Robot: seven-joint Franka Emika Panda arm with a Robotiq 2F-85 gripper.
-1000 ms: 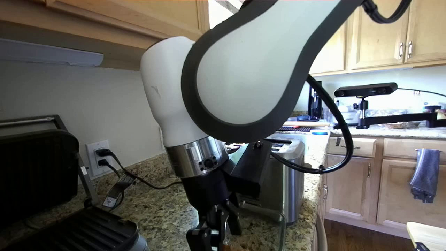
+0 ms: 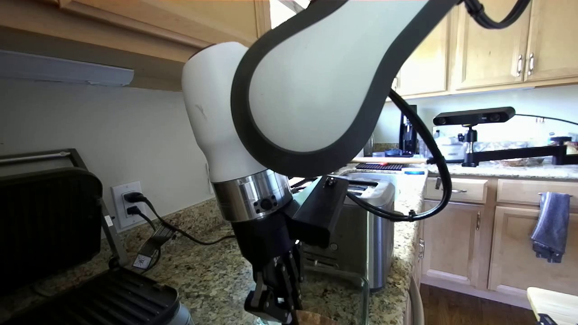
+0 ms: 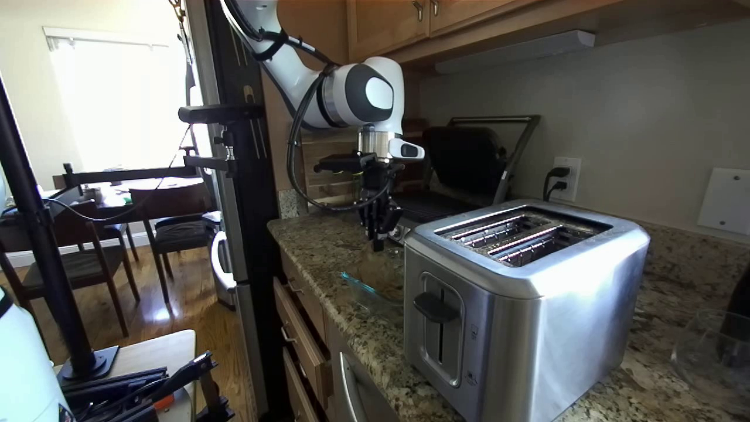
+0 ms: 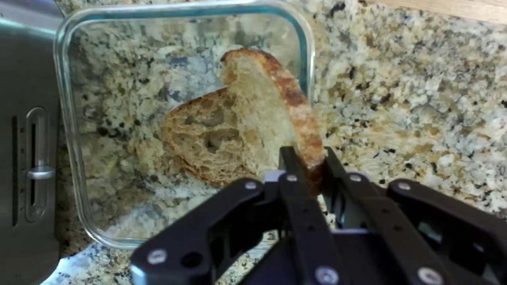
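Note:
In the wrist view, a slice of bread (image 4: pixel 263 109) with a browned crust leans up over the right side of a clear glass container (image 4: pixel 307 61). My gripper is shut on the crust edge of this slice, one black finger on each side. Beneath it, inside the container, lies a second bread slice (image 4: pixel 204 135), partly covered by the first. From exterior view 1, the gripper (image 2: pixel 276 314) points down at the bottom edge, with just a bit of bread (image 2: pixel 313 318) showing.
A steel toaster (image 3: pixel 485 302) stands right beside the container. An open black grill (image 2: pixel 92 298) sits on the other side, near the wall outlet (image 2: pixel 127 203). Bare granite counter (image 4: pixel 418 109) lies to the right of the container in the wrist view.
The fingers have come together onto the upper slice's crust.

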